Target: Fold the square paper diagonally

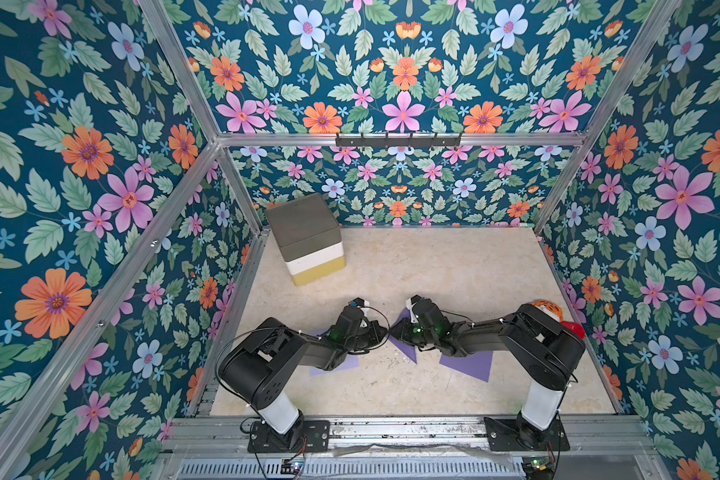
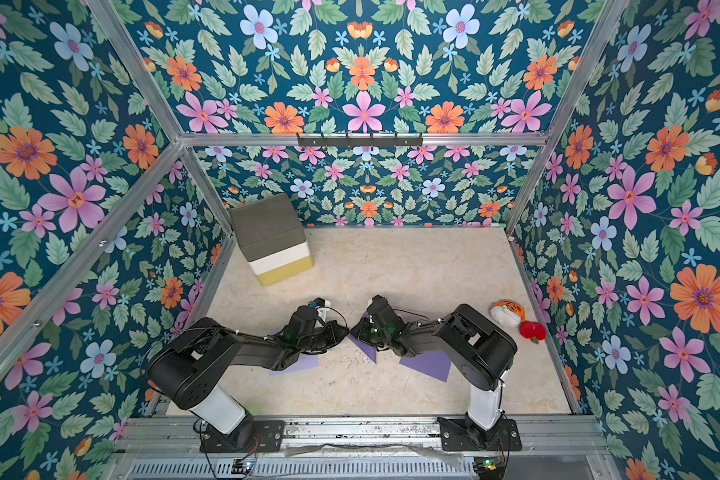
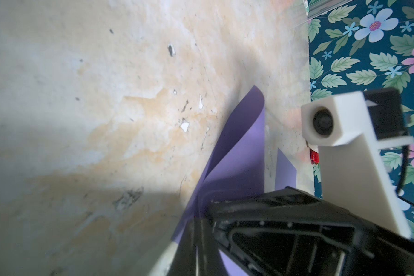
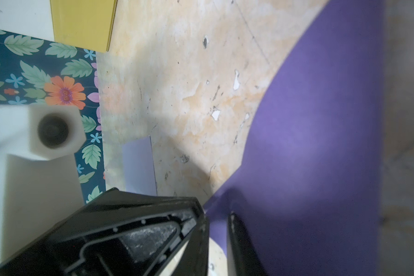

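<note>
A purple paper lies in the middle of the table under both grippers, bent over into a triangular, curled shape in the left wrist view. My left gripper is at its left edge, fingers shut; I cannot see anything held between them. My right gripper is over the paper from the right, its fingertips slightly apart at the paper's edge; whether paper is between them is unclear. The fingertips are blurred in both wrist views.
A lilac sheet and another purple sheet lie under the arms. A stacked box stands back left; red and orange objects lie at the right. The back middle is clear.
</note>
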